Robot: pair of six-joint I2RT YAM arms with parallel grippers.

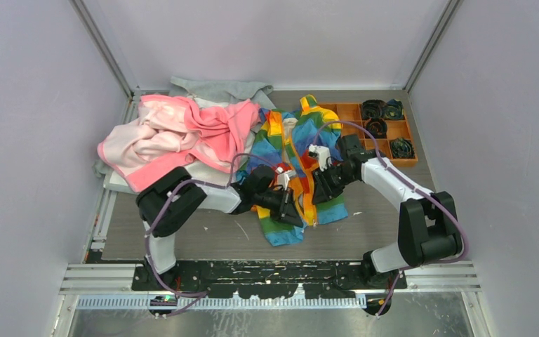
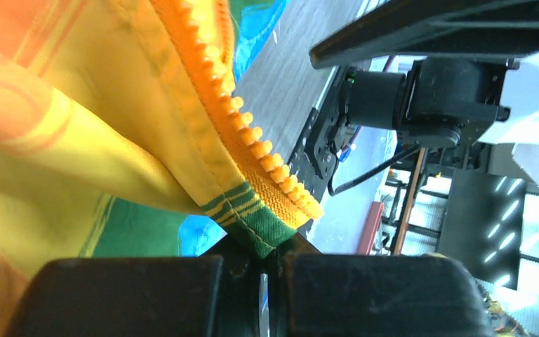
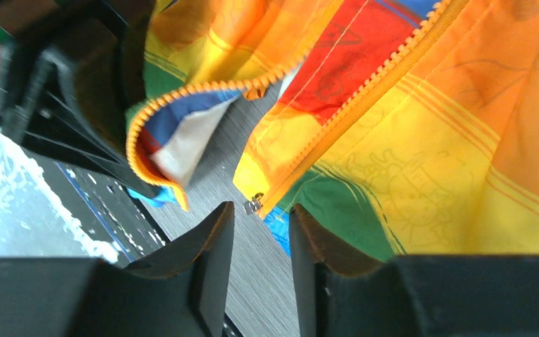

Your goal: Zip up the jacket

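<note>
The multicoloured jacket [image 1: 276, 144] lies on the table with its front split into two zipper edges. My left gripper is shut on the lower end of one orange zipper edge [image 2: 253, 140], at a green-striped patch of cloth. My right gripper is part open above the other zipper edge [image 3: 351, 105], its fingers either side of the metal zipper end [image 3: 253, 203], apparently not touching it. In the top view the right gripper sits just right of and above the left one, over the jacket's lower half.
Pink and white clothing [image 1: 175, 140] is piled at the left. An orange compartment box [image 1: 410, 154] with dark rolled items stands at the back right. Bare table [image 1: 372, 217] shows at the front and right.
</note>
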